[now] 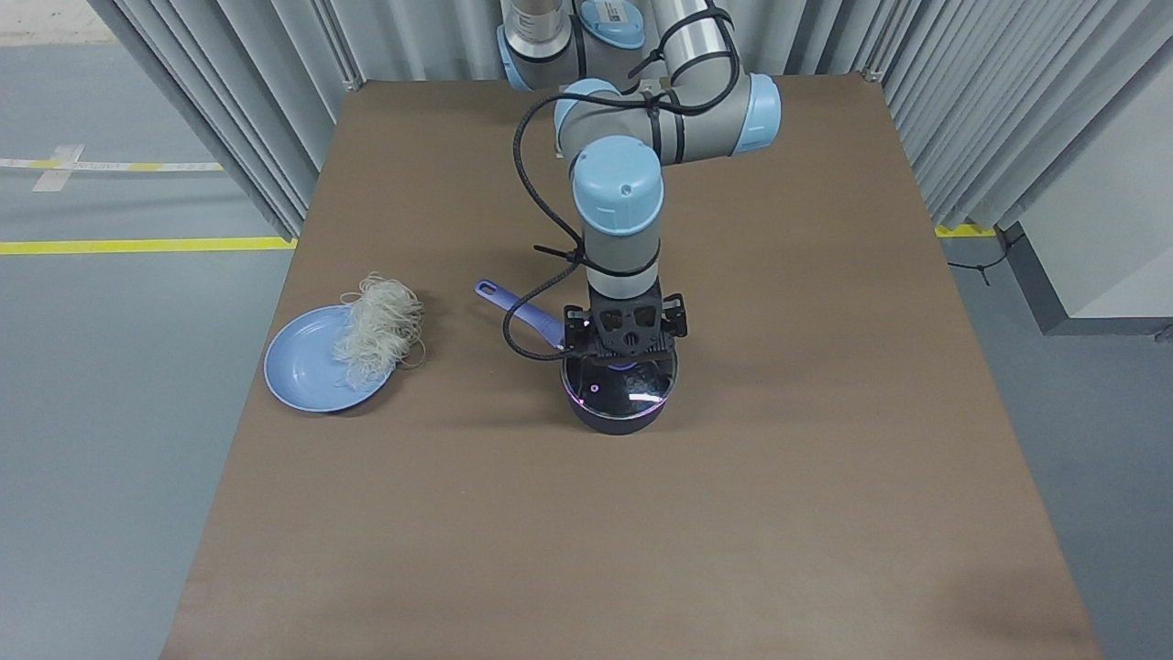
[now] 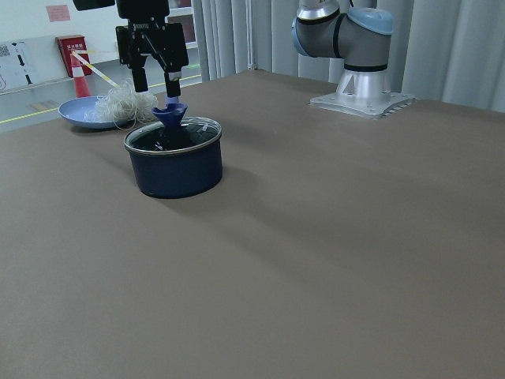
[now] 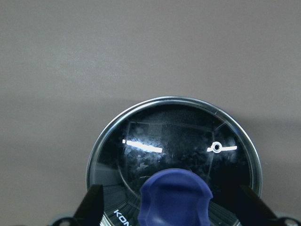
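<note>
A dark blue saucepan [image 2: 177,174] with a blue handle [image 1: 517,310] stands on the table, covered by a glass lid [image 1: 616,396] with a blue knob [image 3: 174,200]. My gripper [image 2: 155,83] is just above the knob, its fingers parted and open, one to each side. In the wrist view the knob sits between the dark fingers at the bottom edge, with nothing visibly held. In the front view the gripper hides the knob.
A blue plate [image 1: 299,363] with a tangle of pale noodle-like strands [image 1: 376,324] lies left of the pan. The table [image 1: 825,462] is clear to the right and in front. A curtain hangs behind the arm.
</note>
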